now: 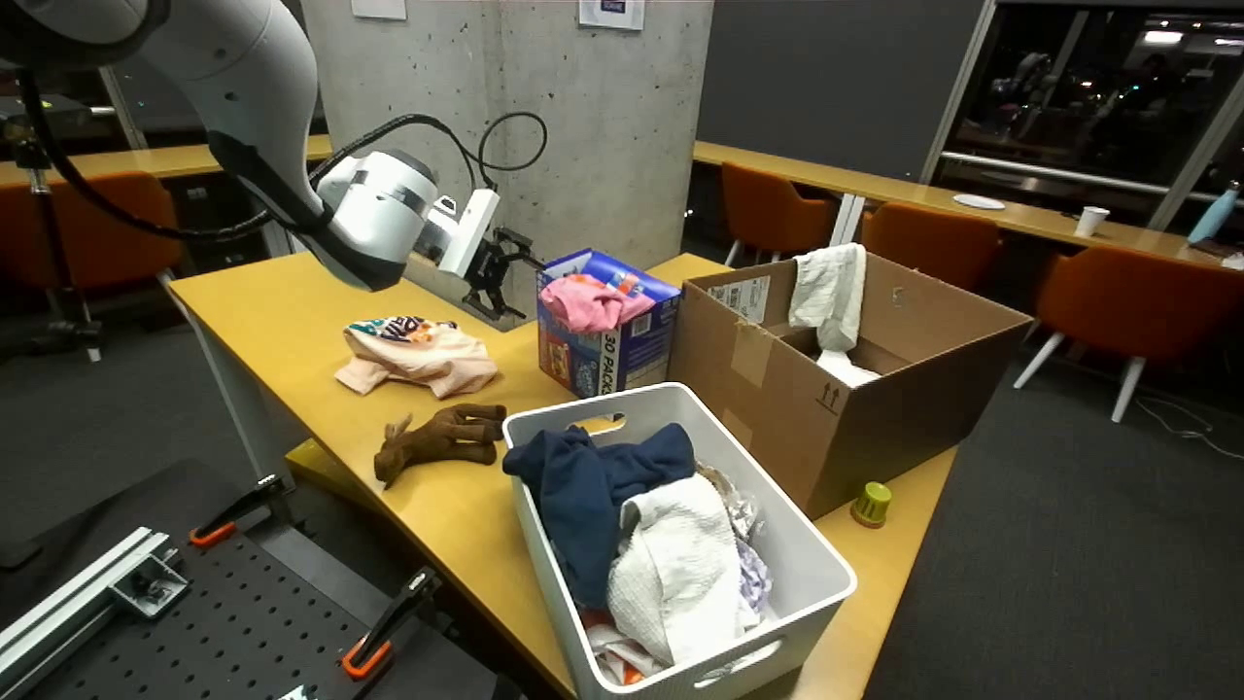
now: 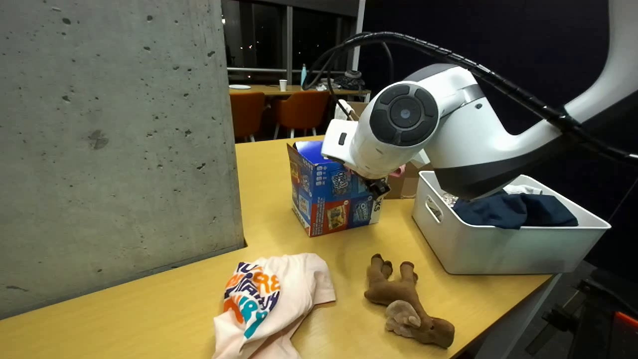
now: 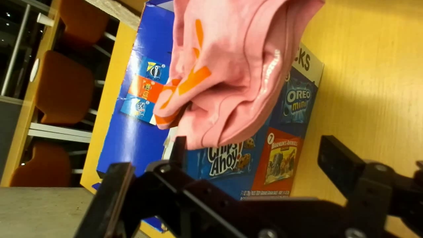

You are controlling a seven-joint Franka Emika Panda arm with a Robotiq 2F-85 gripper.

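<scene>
My gripper (image 1: 528,288) stands open just left of the blue snack box (image 1: 639,340), tilted toward it. A pink cloth (image 1: 583,301) with orange print drapes over the box's open top. In the wrist view, the cloth (image 3: 226,87) hangs beyond the spread black fingers (image 3: 335,160), and nothing shows between them. Only a dark bit of the gripper is visible in exterior view 2, in front of the box (image 2: 335,200); the arm hides the rest. A pale peach shirt (image 1: 420,356) with coloured lettering and a brown plush animal (image 1: 440,441) lie on the table.
A white bin (image 1: 805,579) full of cloths stands in front. Behind it is a large cardboard box (image 1: 898,408) with a white towel (image 1: 830,290) over its edge. A green cup (image 1: 872,504) sits near the table's right edge; a concrete pillar (image 2: 119,149) rises beside the table.
</scene>
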